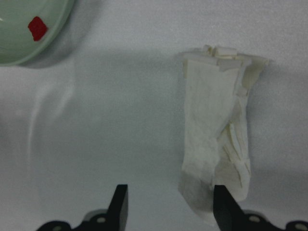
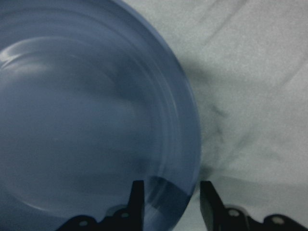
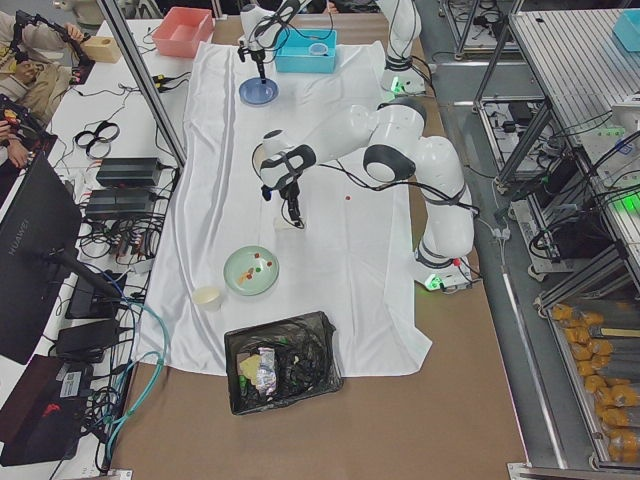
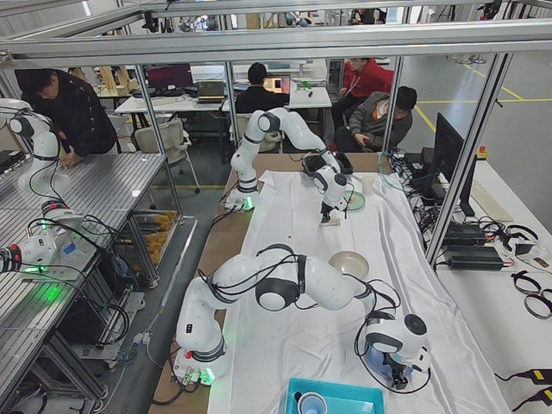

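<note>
A crumpled white paper packet (image 1: 211,120) lies on the cloth beneath my left gripper, which stands open above it. The green plate (image 3: 250,270) holds small red and brown pieces; its rim shows in the left wrist view. My right gripper is open over the rim of the blue plate (image 2: 86,120), one finger inside the plate's outline and the other beside it. A beige plate (image 4: 348,264) sits between the two arms.
A black-lined bin (image 3: 282,362) and a cream cup (image 3: 206,298) stand near the green plate. A cyan tray (image 3: 305,60) with a cup is at the other end. The cloth between has free room.
</note>
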